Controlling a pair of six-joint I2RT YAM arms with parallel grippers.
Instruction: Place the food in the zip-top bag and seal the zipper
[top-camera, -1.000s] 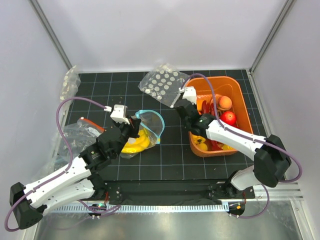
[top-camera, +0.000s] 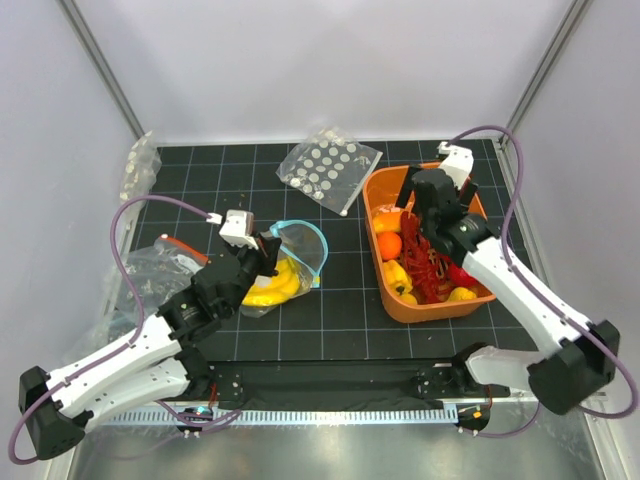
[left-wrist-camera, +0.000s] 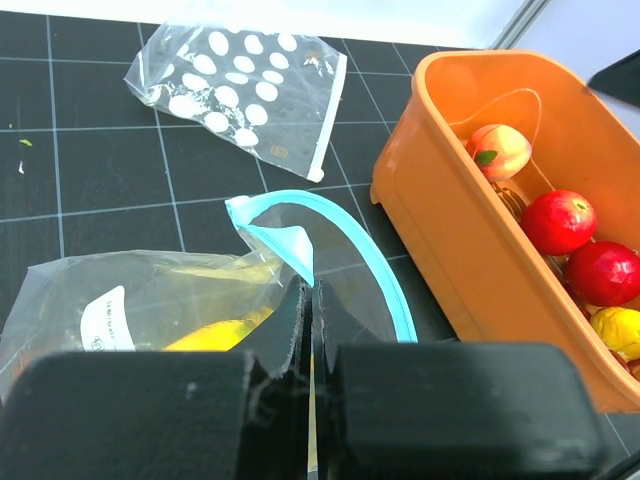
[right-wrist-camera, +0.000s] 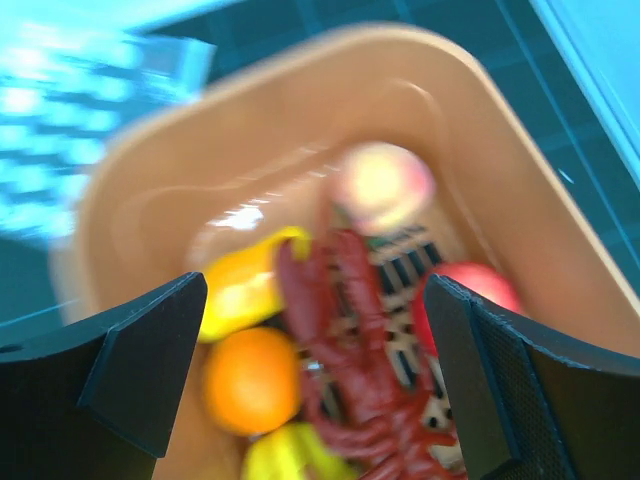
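A clear zip bag (left-wrist-camera: 150, 300) with a light blue zipper (left-wrist-camera: 385, 280) lies on the mat, yellow food (top-camera: 270, 288) inside. My left gripper is shut at the bag's zipper edge; whether it pinches film is hard to tell. My right gripper stands open above the orange bin (top-camera: 400, 310), nothing visibly between its fingers. The bin holds a red lobster (right-wrist-camera: 370, 390), an orange (right-wrist-camera: 250, 380), yellow items (right-wrist-camera: 245, 280), red fruit (left-wrist-camera: 560, 222) and a peach (left-wrist-camera: 495, 150).
A dotted clear bag (top-camera: 328, 170) lies at the back middle. More clear bags (top-camera: 150, 275) lie at the left. The dark mat is clear at the back left and between the open bag and the front edge.
My right gripper has moved from the bin's left rim toward the right and back, over the bin. The left arm and bag have not moved.
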